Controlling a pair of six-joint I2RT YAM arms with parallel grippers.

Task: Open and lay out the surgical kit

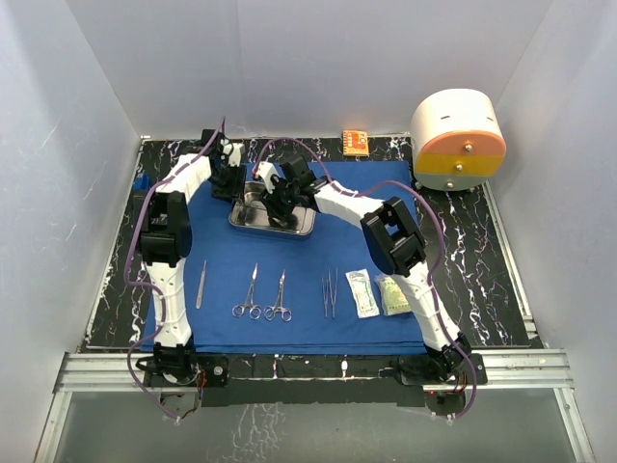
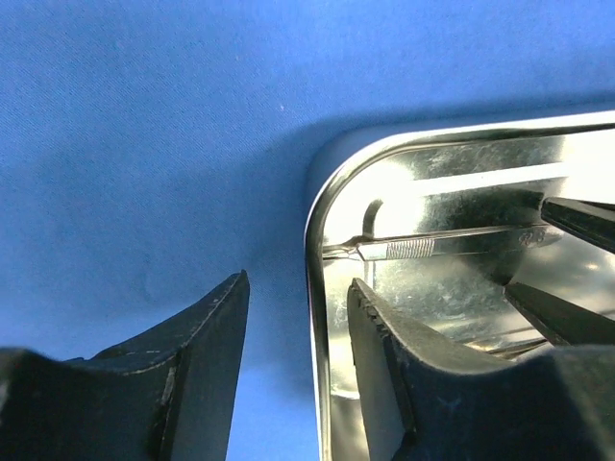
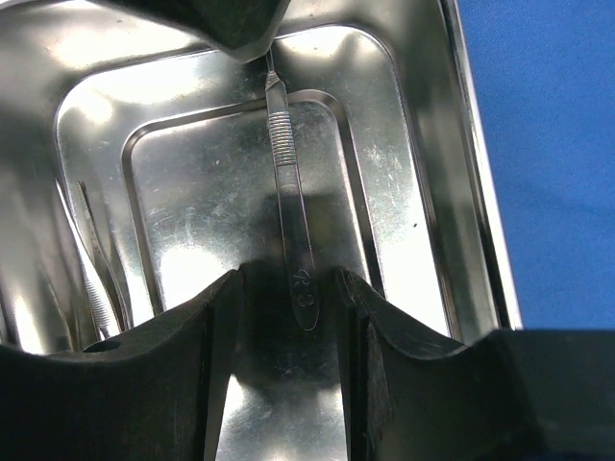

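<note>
A steel tray (image 1: 258, 227) lies on the blue cloth, both grippers over it. My left gripper is open astride the tray's left rim. My right gripper has its fingers either side of the handle of a scalpel handle (image 3: 288, 192) lying in the tray; whether they touch it is unclear. More thin instruments (image 3: 101, 298) lie along the tray's side. Laid out on the cloth are a thin instrument (image 1: 201, 285), two scissor-like instruments (image 1: 253, 304), tweezers (image 1: 330, 294), a white packet (image 1: 362, 293) and a yellowish packet (image 1: 393, 295).
A rounded drawer box (image 1: 458, 145) stands at the back right, an orange box (image 1: 355, 143) at the back edge. The black marble table (image 1: 472, 280) shows around the cloth (image 1: 260, 333), whose middle below the tray is clear.
</note>
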